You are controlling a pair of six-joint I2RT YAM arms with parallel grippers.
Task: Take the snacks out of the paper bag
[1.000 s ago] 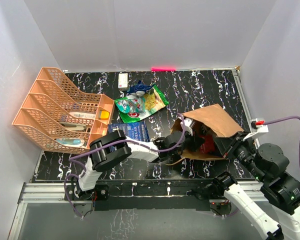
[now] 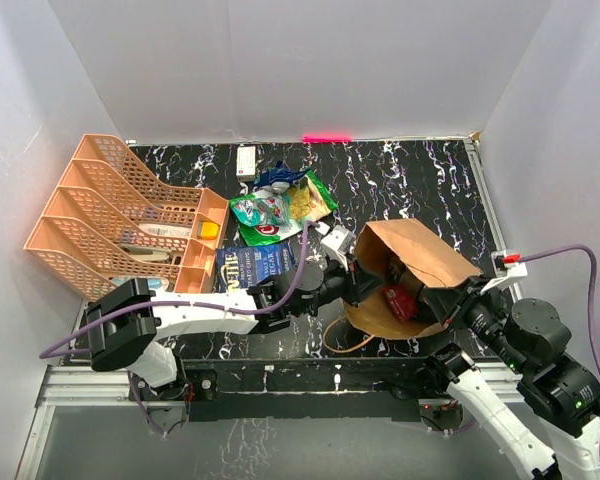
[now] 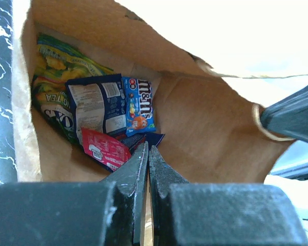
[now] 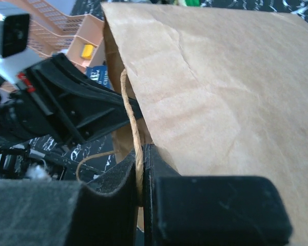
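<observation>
The brown paper bag (image 2: 420, 247) lies on its side, mouth facing left. Inside it, the left wrist view shows a red and navy pouch (image 3: 105, 147), a navy packet with a white label (image 3: 88, 105), a blue M&M's packet (image 3: 139, 106) and a yellow-green packet (image 3: 54, 69). At the bag's mouth, my left gripper is shut with nothing between its fingers; the red pouch lies beyond the tips. My right gripper is shut on the bag's twisted handle (image 4: 134, 128), beside the bag's upper wall.
Several snack packets (image 2: 262, 209) lie on the dark marbled table left of the bag, with a blue vinegar packet (image 2: 252, 267) nearer the front. An orange basket (image 2: 90, 240) stands at the far left. Behind the bag the table is clear.
My left gripper has backed leftward from deep inside the bag to its mouth, empty. The packets stay inside. The right arm has shifted slightly, still holding the handle.
</observation>
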